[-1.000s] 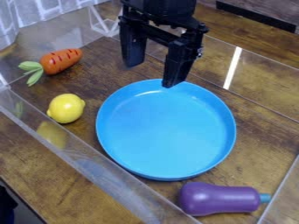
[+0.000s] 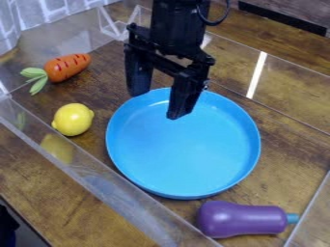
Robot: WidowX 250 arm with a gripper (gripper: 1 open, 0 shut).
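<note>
My black gripper (image 2: pixel 164 79) hangs open over the back part of a round blue plate (image 2: pixel 180 145), its two fingers spread with nothing visible between them. A yellow lemon (image 2: pixel 72 120) lies left of the plate. An orange carrot with a green top (image 2: pixel 68 68) rests farther back on the left. A purple toy eggplant (image 2: pixel 238 219) lies at the front right, just beyond the plate's rim.
A clear plastic wall (image 2: pixel 103 181) runs diagonally along the near left of the wooden table. The table's right side behind the eggplant is bare. The plate is empty.
My gripper has moved down in the view, toward the blue plate, over the last second. The lemon, carrot, eggplant and plate have not moved.
</note>
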